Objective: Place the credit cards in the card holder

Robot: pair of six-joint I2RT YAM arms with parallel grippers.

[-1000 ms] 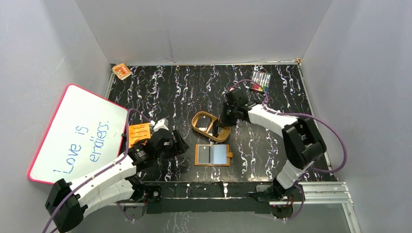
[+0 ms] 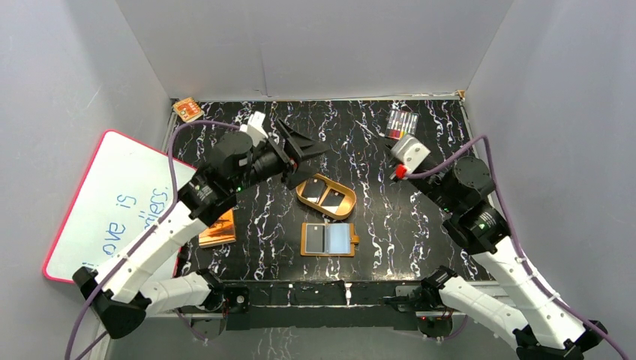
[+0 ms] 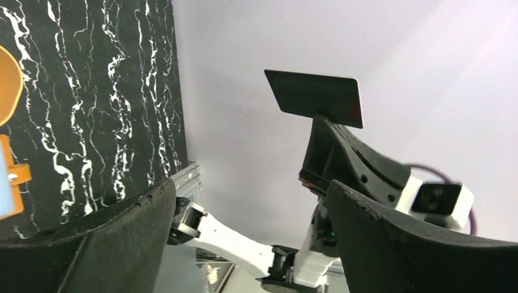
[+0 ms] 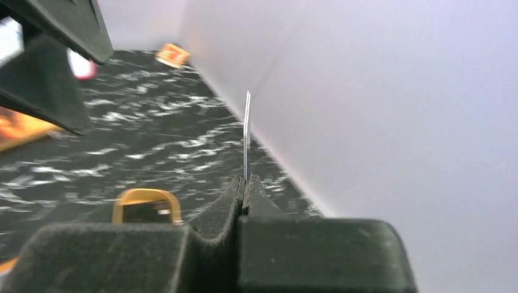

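My right gripper is raised at the right, shut on a black card that stands out from its tips, edge-on as a thin card in the right wrist view. My left gripper is raised left of it, open and empty, its fingers beside the card in the right wrist view. An oval tan tray with cards sits at the middle. Below it lies the open tan card holder, partly in the left wrist view.
A whiteboard lies at the left, orange items beside it and an orange pack at the back left. A case of markers is at the back right. Marble surface is clear right of the holder.
My right gripper has lifted the card out of the tray and moved up and right. My left gripper has risen from lower left toward the back middle.
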